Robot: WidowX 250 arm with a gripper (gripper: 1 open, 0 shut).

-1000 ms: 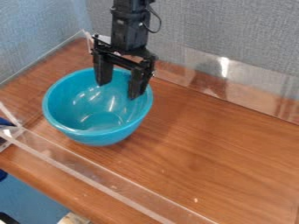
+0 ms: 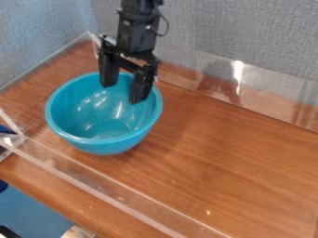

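Note:
My black gripper (image 2: 125,76) hangs open above the back part of a turquoise plastic bowl (image 2: 102,128), its two fingers spread wide over the rim and hiding part of the bowl's back edge. The bowl sits on the wooden table (image 2: 236,167) at the left, and its inside looks empty where visible.
A clear low barrier (image 2: 267,93) runs along the back of the table, with grey walls behind. Another clear strip runs along the front left edge. The right half of the table is bare. A small dark blue object (image 2: 6,132) sits at the far left edge.
The gripper and arm have shifted a little left over about the last second. The bowl appears in the same place.

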